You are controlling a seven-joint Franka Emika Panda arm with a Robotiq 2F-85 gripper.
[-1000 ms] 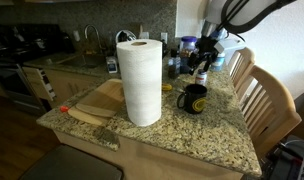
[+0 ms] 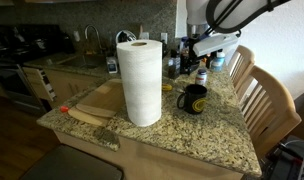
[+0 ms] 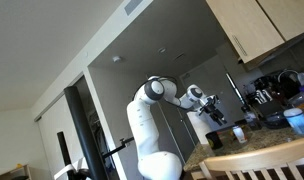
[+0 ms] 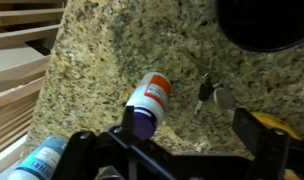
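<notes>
In the wrist view, my gripper stands open, its dark fingers (image 4: pixel 122 146) wide apart with nothing between them. A small bottle (image 4: pixel 157 88) with an orange-and-white label and a purple end lies just ahead of the left finger. Beside it on the granite is a set of keys (image 4: pixel 222 97). The black mug (image 4: pixel 260 18) sits at the top right, and part of a yellow object (image 4: pixel 278 124) shows behind the right finger. In exterior view 1 the gripper (image 2: pixel 200 54) hangs above the counter, over the bottle (image 2: pixel 201 76) and behind the mug (image 2: pixel 193 99).
A tall paper towel roll (image 2: pixel 142 85) stands left of the mug, with a wooden cutting board (image 2: pixel 104 99) beyond. A blue-and-white container (image 4: pixel 40 160) is near the counter's edge. Wooden chairs (image 2: pixel 269 108) line the right side. The front right counter is clear.
The arm above the counter has changed its pose, and the gripper has shifted slightly. The mug, bottle and towel roll have stayed in place.
</notes>
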